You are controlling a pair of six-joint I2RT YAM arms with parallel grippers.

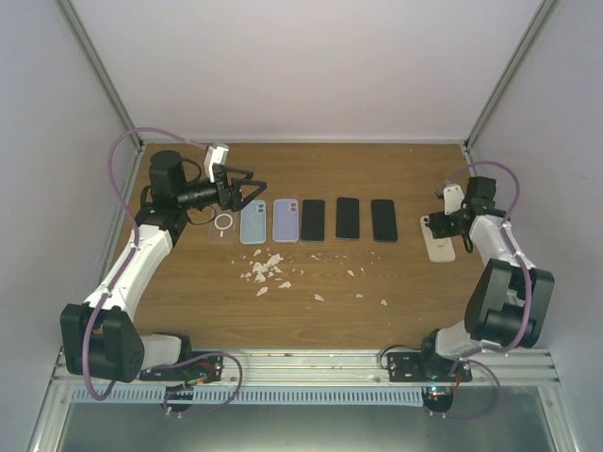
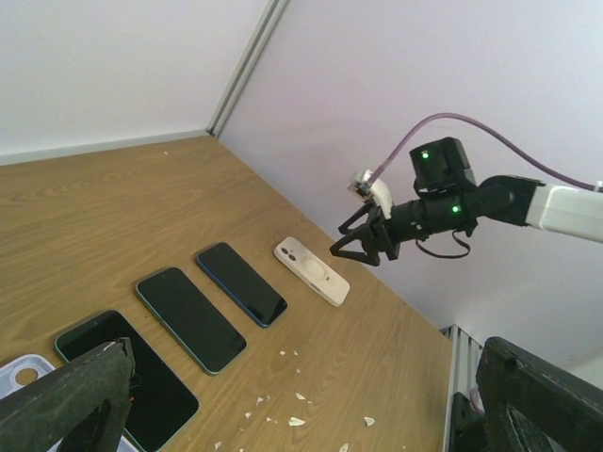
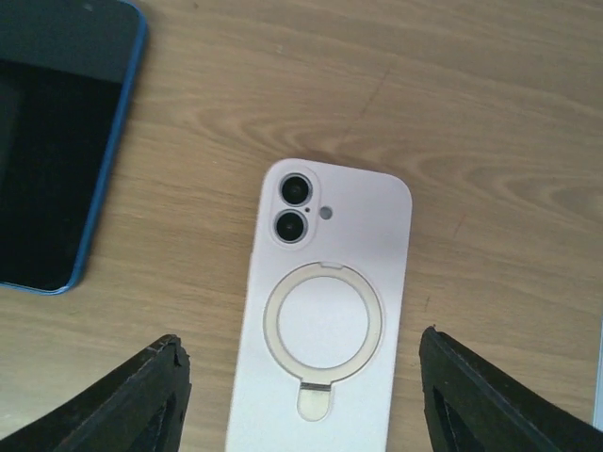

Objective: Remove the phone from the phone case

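Note:
A white phone case with a ring on its back (image 1: 440, 249) lies back up at the table's right side, camera holes at its far end. In the right wrist view the case (image 3: 320, 325) is flat on the wood; whether a phone is inside is hard to tell. My right gripper hangs above it, its fingers spread partway on either side and touching nothing. The left wrist view shows this right gripper raised clear of the case. At the far left my left gripper (image 1: 255, 185) stands open and empty above the table.
Three dark phones (image 1: 383, 220) lie in a row left of the white case. Further left are a purple case (image 1: 285, 220), a blue case (image 1: 252, 222) and a clear case (image 1: 222, 226). Pale scraps (image 1: 267, 267) litter the wood in front. The front right is bare.

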